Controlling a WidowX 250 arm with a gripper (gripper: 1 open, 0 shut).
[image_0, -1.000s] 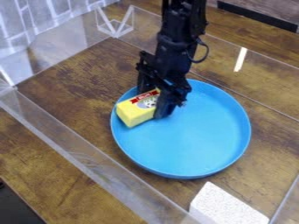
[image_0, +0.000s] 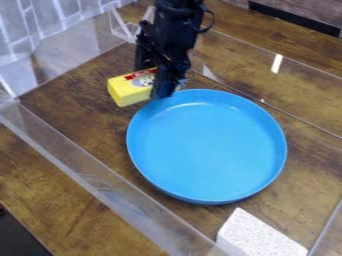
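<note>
My black gripper (image_0: 152, 72) is shut on a yellow block (image_0: 131, 92) with a red and white label on top, held just off the upper left rim of a round blue plate (image_0: 207, 148). The gripper's fingers are dark and partly hide the block's right end.
Bare wooden surface (image_0: 70, 140) lies left of the plate and around it. A white object (image_0: 261, 233) sits at the lower right. Clear transparent edges run along the lower left and the right side.
The gripper has carried the yellow block up and to the left, from over the blue plate to beyond its upper left rim.
</note>
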